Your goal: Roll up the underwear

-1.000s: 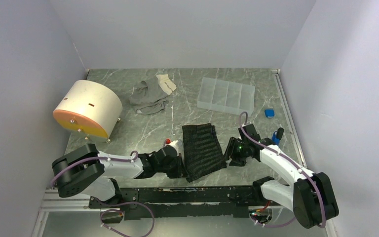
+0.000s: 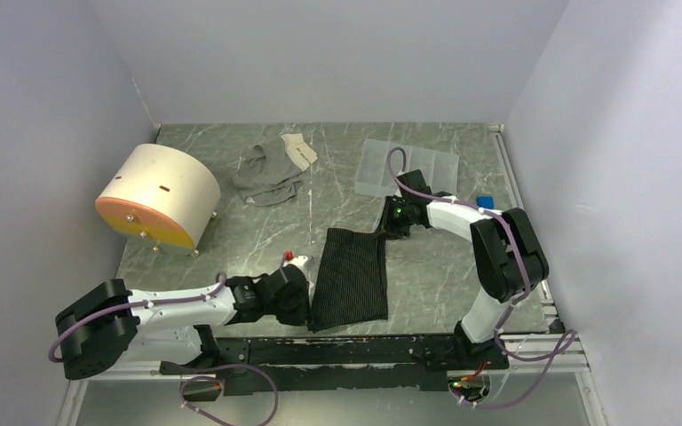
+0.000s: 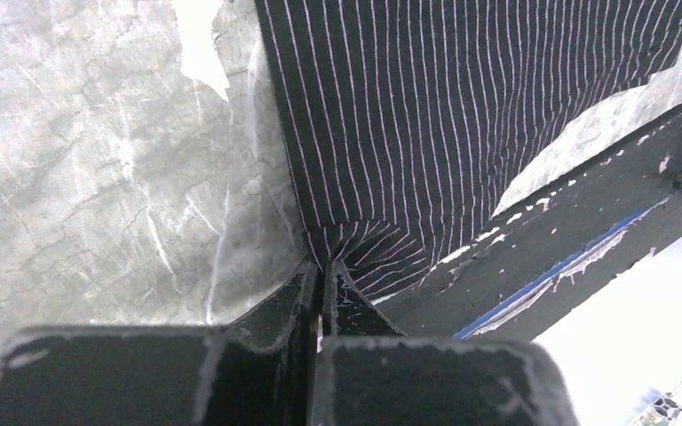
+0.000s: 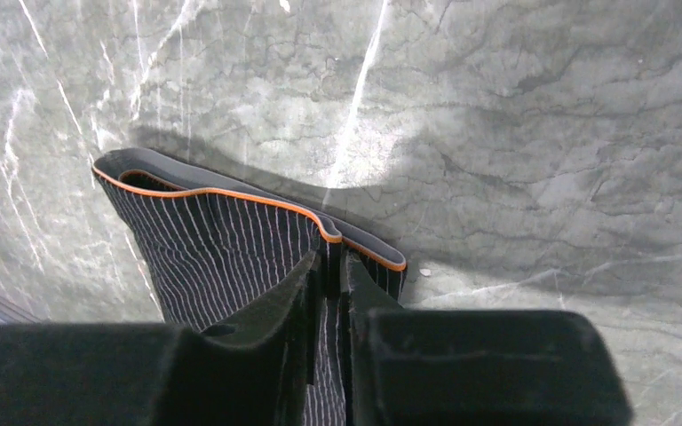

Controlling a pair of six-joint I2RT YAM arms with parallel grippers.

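Observation:
The striped black underwear (image 2: 351, 275) lies flat, folded lengthwise, near the table's front middle. My left gripper is shut on its near left corner, where the cloth bunches. My right gripper is at the waistband (image 4: 231, 201) at the far end, orange-trimmed, its fingertips close together on the top edge at the right part; whether they have closed on the cloth is hard to tell.
Grey cloths (image 2: 266, 177) lie at the back left, beside a cream cylinder (image 2: 151, 191). A clear divided tray (image 2: 377, 164) sits behind my right arm, a blue item (image 2: 485, 201) to its right.
My right gripper has moved up from the lower right to the underwear's far end. My left gripper has drawn the near corner leftward and slightly toward the front edge.

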